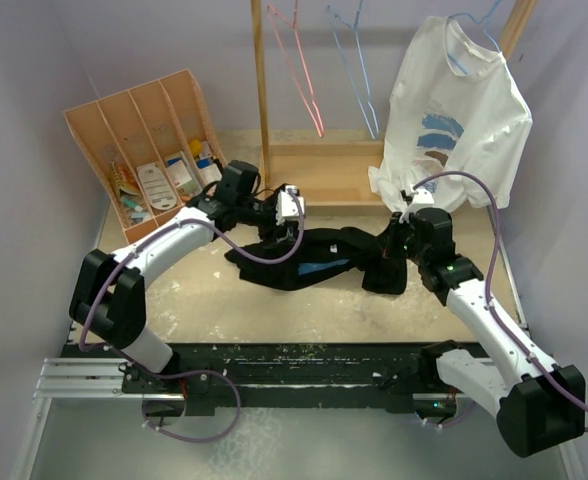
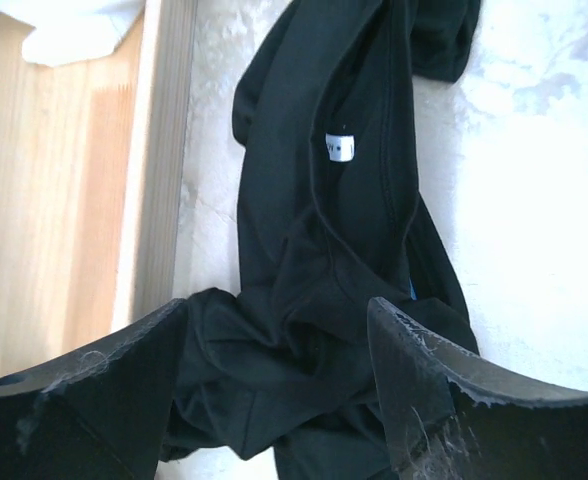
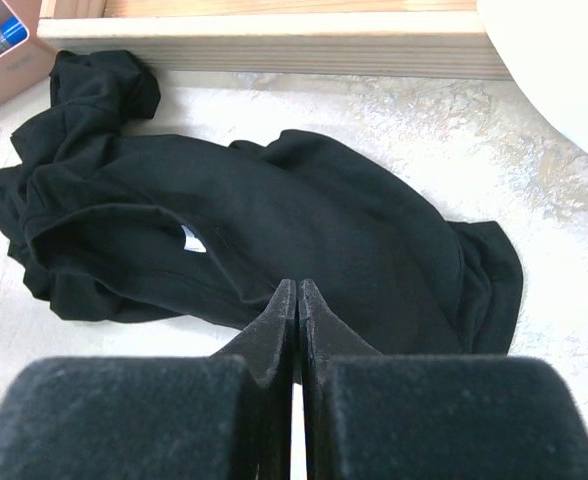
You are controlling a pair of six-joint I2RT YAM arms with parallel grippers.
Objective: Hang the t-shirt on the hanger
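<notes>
A black t-shirt (image 1: 314,255) lies crumpled along the table, with blue showing inside and a small white label in both wrist views. My left gripper is open above the shirt's left end, its fingers either side of bunched cloth. My right gripper is shut over the shirt's right part; no cloth clearly shows held between its fingers. A pink hanger (image 1: 304,80) and a blue hanger (image 1: 359,75) hang empty on the rack.
A white t-shirt (image 1: 449,120) hangs at the back right. A wooden organizer (image 1: 144,110) with small items stands at back left. The rack's wooden base (image 1: 319,170) borders the black shirt's back side. Bare table lies in front.
</notes>
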